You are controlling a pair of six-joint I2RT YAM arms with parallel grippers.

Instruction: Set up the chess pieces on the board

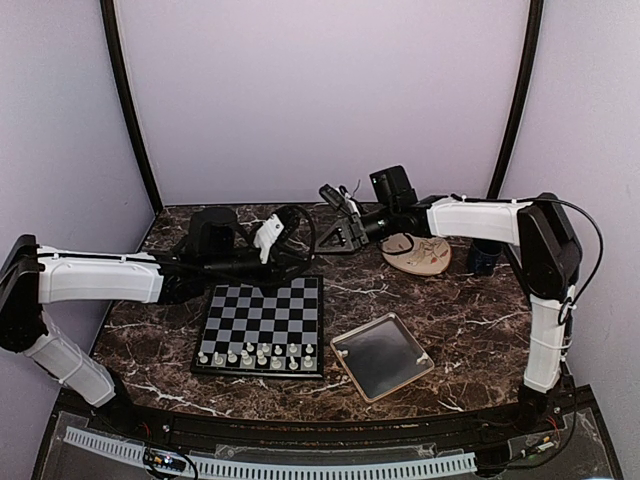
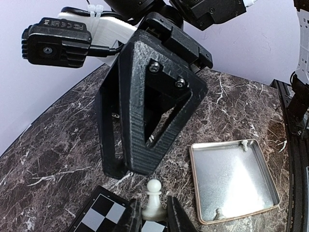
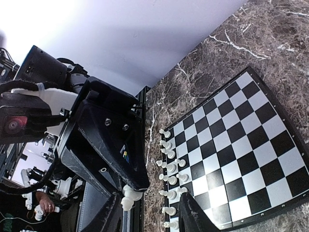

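Note:
Above the chessboard [image 1: 260,315], my left gripper holds a white pawn [image 2: 154,190] sideways between its fingertips, its head pointing toward the right gripper. My right gripper [image 1: 338,240] faces it from the right, very near; in the right wrist view its fingers [image 3: 114,215] point toward the white piece [image 3: 133,192] in the left gripper, apparently apart from it, with a gap between them. The board's near edge carries rows of white pieces [image 3: 169,166]; the rest of it is bare.
A metal tray [image 1: 380,355] with a few white pieces lies right of the board. A round wooden board [image 1: 430,262] and a dark cup [image 1: 484,255] stand at the back right. Marble table is clear around them.

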